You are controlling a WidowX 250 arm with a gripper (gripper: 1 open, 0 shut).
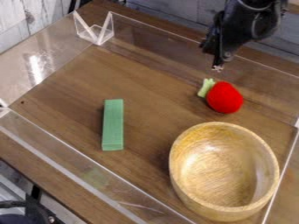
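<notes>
A red strawberry-like object [225, 98] with a pale green top lies on the wooden surface at right of centre. My gripper [218, 63] hangs above it at the top right, shut, with nothing visible between its fingers. A wooden bowl [222, 198] stands at the lower right. A green rectangular block [114, 124] lies flat at left of centre.
Clear low walls edge the wooden surface [82, 87]; a transparent angled piece [96, 31] is at the back left. The middle of the surface is free.
</notes>
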